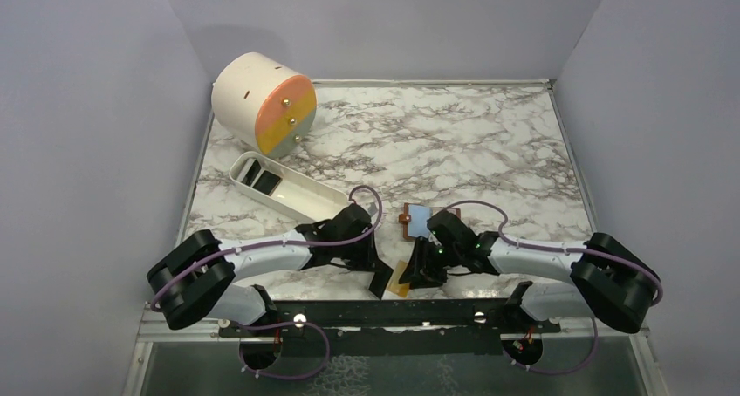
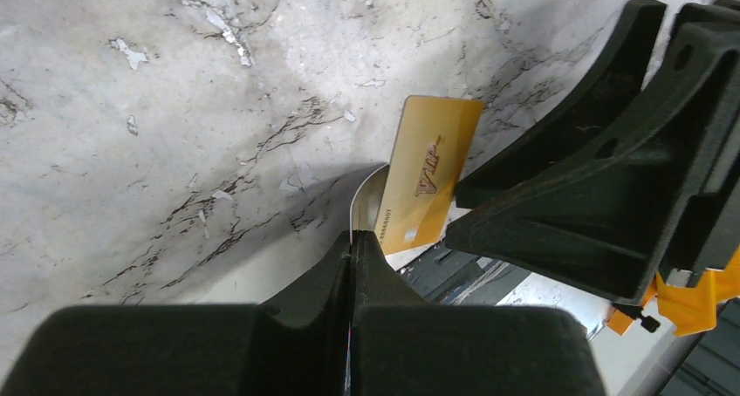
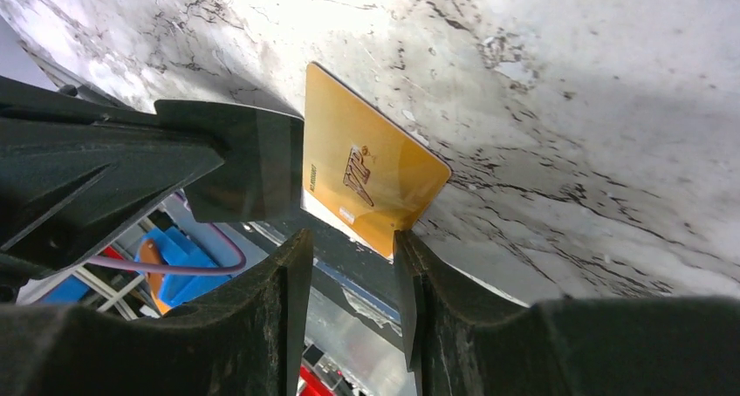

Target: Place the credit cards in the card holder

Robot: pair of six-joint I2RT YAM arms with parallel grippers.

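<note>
A gold VIP card (image 1: 400, 279) is at the table's front; in the right wrist view the gold card (image 3: 371, 156) lies beside a black flat card-like piece (image 3: 253, 165). My left gripper is shut on that black piece, whose thin edge (image 2: 352, 208) bows in the left wrist view. Whether this piece is a card or the holder, I cannot tell. My right gripper stands part open at the gold card's near end, its right fingertip beside one corner. A flat brown-edged blue and tan item (image 1: 419, 220) lies behind, partly covered by the right arm.
A white tray (image 1: 305, 202) holding dark flat pieces (image 1: 267, 182) lies at left. Behind it stands a cream cylinder with coloured drawers (image 1: 262, 99). The far right of the marble table is clear. My two grippers are close together near the front edge.
</note>
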